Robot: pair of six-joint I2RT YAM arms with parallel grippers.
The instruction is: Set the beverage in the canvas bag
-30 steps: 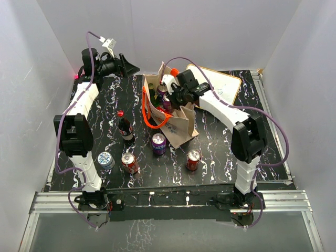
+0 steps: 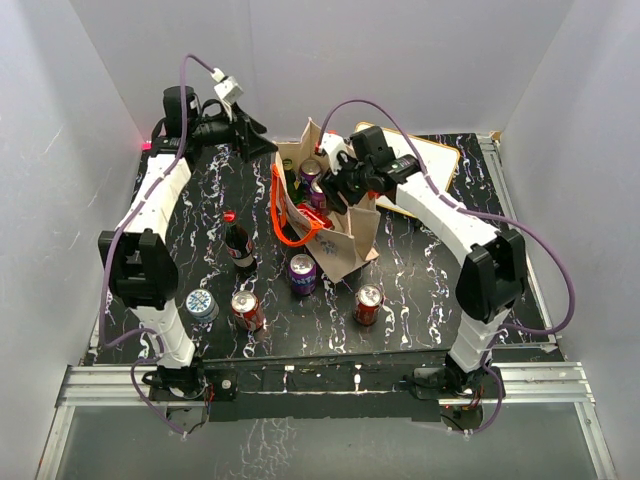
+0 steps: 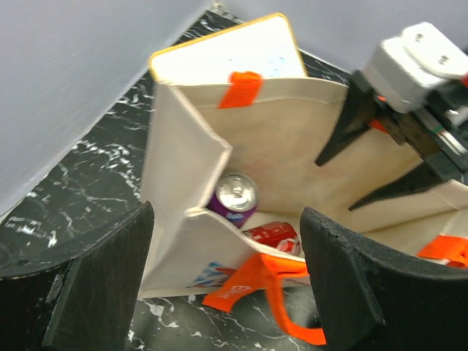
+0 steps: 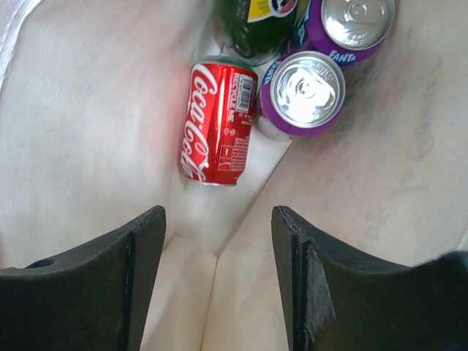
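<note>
The canvas bag (image 2: pixel 350 250) with orange handles stands at the centre. Inside lie a red Coca-Cola can (image 4: pixel 216 124), two purple Fanta cans (image 4: pixel 305 91) and a green bottle (image 4: pixel 256 22). My right gripper (image 2: pixel 335 190) hangs over the bag's right part, its fingers apart above the cans with nothing between them. My left gripper (image 2: pixel 255 135) stands open to the upper left of the bag. Outside, in the top view, are a cola bottle (image 2: pixel 238 245), a purple can (image 2: pixel 302 275), two red cans (image 2: pixel 367 305) and a pale-topped can (image 2: pixel 201 306).
A white board (image 2: pixel 435 160) lies behind the bag at the back right. Grey walls border the dark marble table (image 2: pixel 420 300). Table space is clear at the right front.
My left gripper has moved slightly right and down. The right arm has shifted rightward and down over the bag.
</note>
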